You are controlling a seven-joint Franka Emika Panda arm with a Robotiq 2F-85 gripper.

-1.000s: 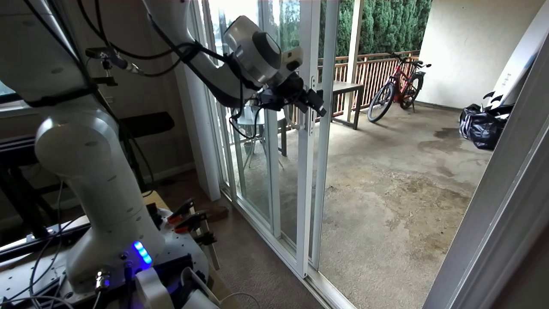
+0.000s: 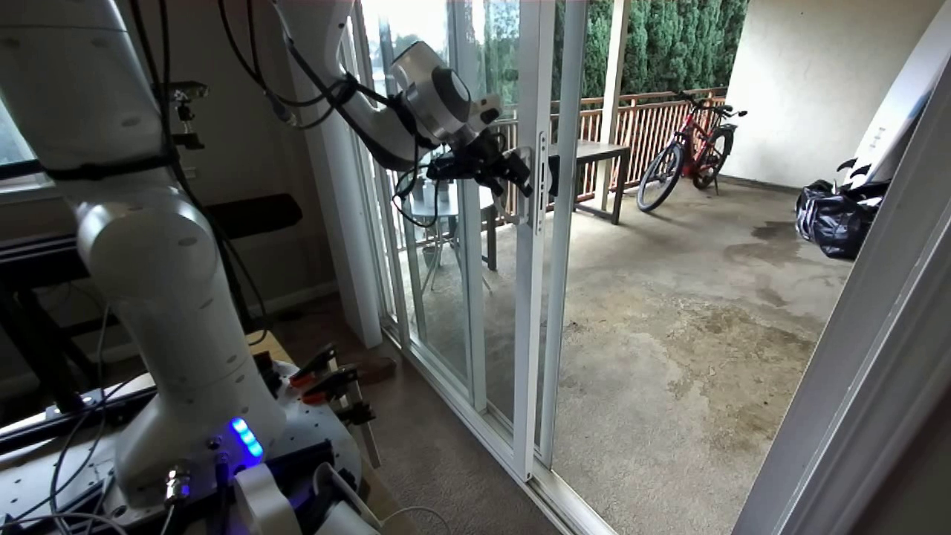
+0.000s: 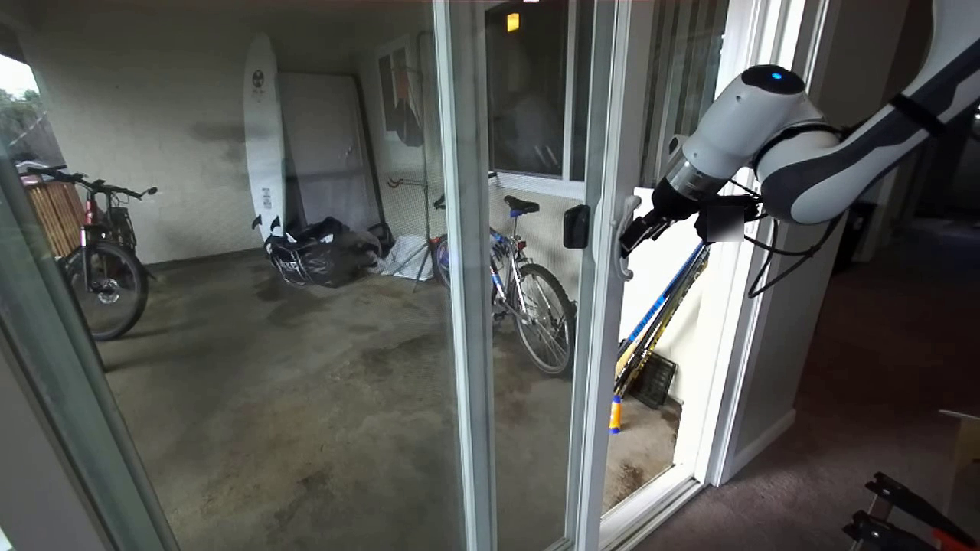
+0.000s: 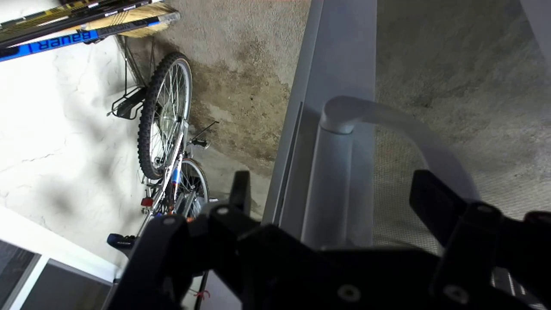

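Observation:
A sliding glass door has a light frame (image 2: 527, 357) and a pale arched handle (image 4: 408, 121). My gripper is open, its two dark fingers (image 4: 240, 188) spread wide at either side of the lower wrist view. The handle and the door's edge lie between and ahead of those fingers. In exterior view 2 the gripper (image 3: 632, 240) is right beside the handle (image 3: 627, 213), on the room side. Whether it touches the handle cannot be told. In exterior view 1 the gripper (image 2: 518, 174) partly covers the handle.
The doorway is partly open onto a concrete patio (image 2: 660, 357). Outside stand a red bicycle (image 2: 691, 151), a table (image 2: 599, 150) and a black bag (image 2: 833, 223). A second bicycle (image 3: 542, 312) is behind the glass, and hockey sticks (image 3: 666, 312) are seen through the open gap. Clamps (image 2: 330, 388) sit by the robot's base.
The gripper has drawn back leftward in exterior view 1, from in front of the door's edge to beside the handle. The door stands where it did.

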